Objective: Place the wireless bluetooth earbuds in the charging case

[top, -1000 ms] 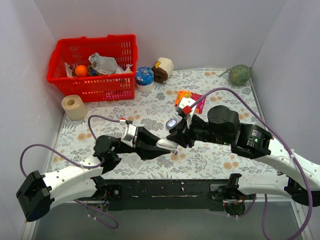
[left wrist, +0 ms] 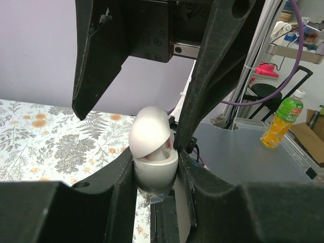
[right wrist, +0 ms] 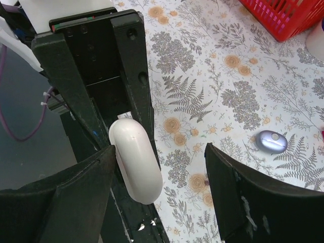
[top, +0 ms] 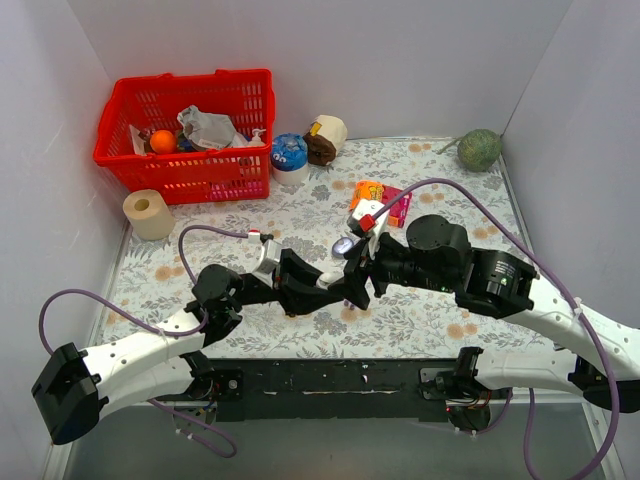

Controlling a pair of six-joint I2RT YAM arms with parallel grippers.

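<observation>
The white charging case [top: 329, 280] is held in the air over the table by my left gripper [top: 318, 287], shut on it. In the left wrist view its lid [left wrist: 149, 130] stands slightly apart from the body [left wrist: 156, 171], with a bit of pink in the gap. My right gripper is open around the case's end; one finger [right wrist: 96, 174] is close against the case [right wrist: 135, 162], while the other stands clear. Whether they touch cannot be told. A small purple item [right wrist: 206, 180], perhaps an earbud, lies on the table, partly hidden by the right gripper.
A silvery oval object [top: 342, 246] lies beyond the grippers. Snack packs [top: 367, 193], a blue-topped tub [top: 289, 158], a red basket [top: 185, 175] and a tape roll [top: 149, 214] stand farther back. The patterned cloth [top: 420, 335] is clear in front at right.
My right gripper was near the case and is now covering more of its end. The left arm has barely moved.
</observation>
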